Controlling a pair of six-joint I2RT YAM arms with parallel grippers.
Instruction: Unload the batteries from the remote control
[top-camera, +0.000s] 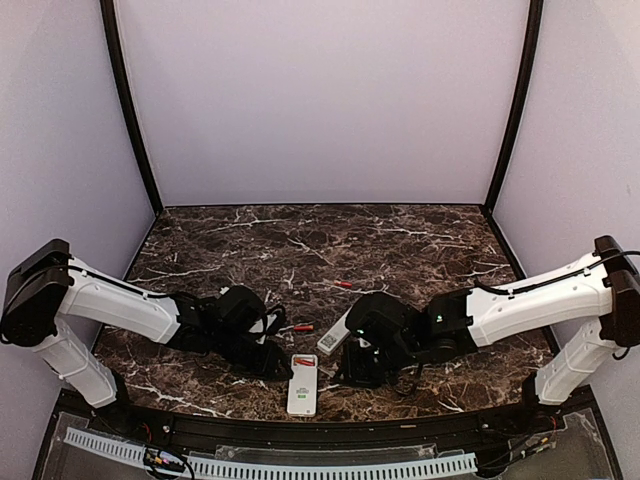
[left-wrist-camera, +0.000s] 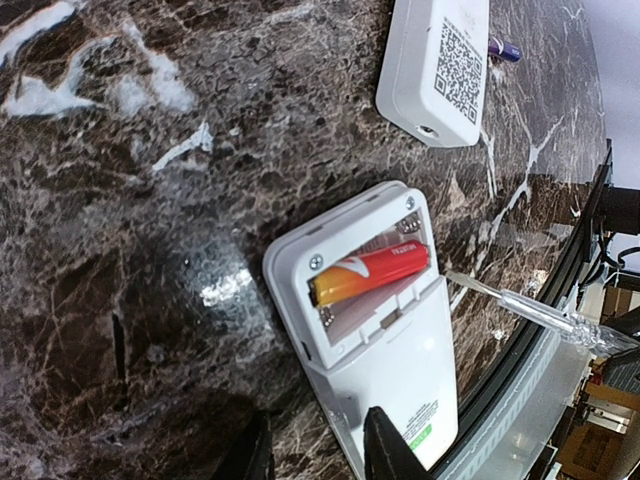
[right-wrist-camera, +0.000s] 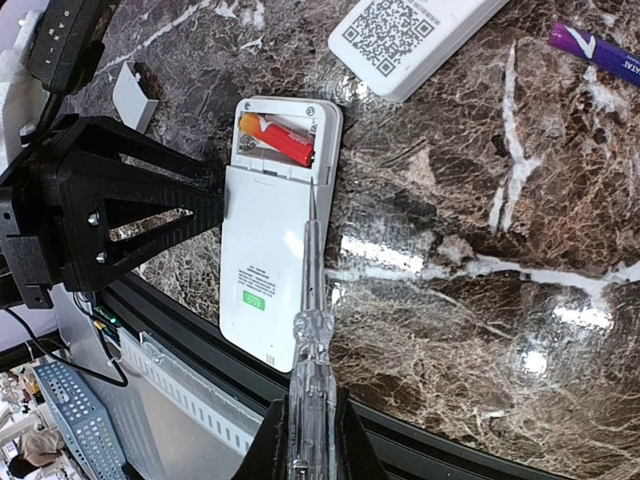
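The white remote (top-camera: 302, 390) lies on the marble table with its battery bay open at the top; an orange-red battery (left-wrist-camera: 370, 271) sits inside. My left gripper is part open at the remote's left side, low over it, with nothing seen between its fingers. My right gripper is shut on a clear-handled screwdriver (right-wrist-camera: 313, 340), whose tip points at the right edge of the battery bay, beside the battery's end.
A white box with a QR code (right-wrist-camera: 390, 40) lies behind the remote, with a purple battery (right-wrist-camera: 595, 55) near it. A red item (top-camera: 343, 283) lies farther back. The rear table is otherwise clear.
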